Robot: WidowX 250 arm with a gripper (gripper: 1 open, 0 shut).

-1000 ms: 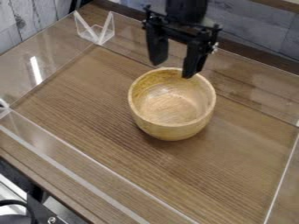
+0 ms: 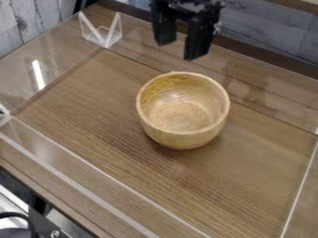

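Note:
My gripper (image 2: 184, 37) is at the top centre of the camera view, black, raised above the back of the wooden table (image 2: 87, 139). Its fingertips point down, a little behind an empty pale yellow bowl (image 2: 183, 125) that stands in the middle. I see nothing clearly held between the fingers; how far apart they stand is hard to tell from this blurred view.
A small clear, V-shaped plastic piece (image 2: 102, 30) stands at the back left near the table's edge. Black cables lie at the bottom left corner. The table is clear left, right and in front of the bowl.
My gripper has moved up and back, away from over the bowl toward the top of the view. The bowl has stayed where it was.

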